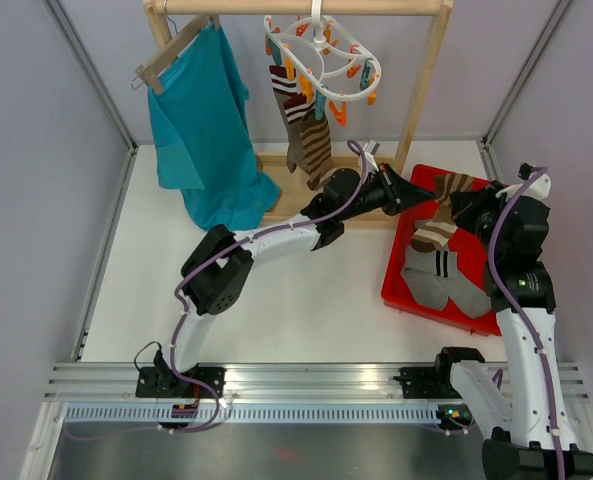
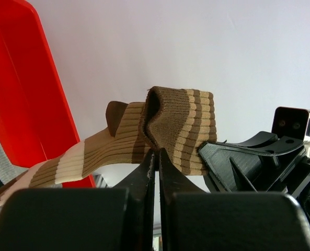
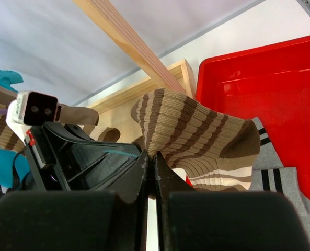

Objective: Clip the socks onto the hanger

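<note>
A brown and tan striped sock (image 1: pixel 438 228) hangs over the red bin, its cuff raised between my two grippers. In the left wrist view, my left gripper is shut on the edge of the sock's cuff (image 2: pixel 183 123). From the other side, my right gripper is also shut, pinching the cuff's edge; the sock (image 3: pixel 196 136) spreads out beyond its fingertips. The white clip hanger (image 1: pixel 323 98) hangs from the wooden rack with orange and teal clips. A pair of striped socks (image 1: pixel 316 140) dangles from its left side.
Grey socks (image 1: pixel 428 288) with black stripes lie in the red bin (image 1: pixel 392 285). Teal cloth (image 1: pixel 201 130) hangs at the rack's left. The rack's wooden post (image 1: pixel 423 85) stands between hanger and bin. White floor at front left is clear.
</note>
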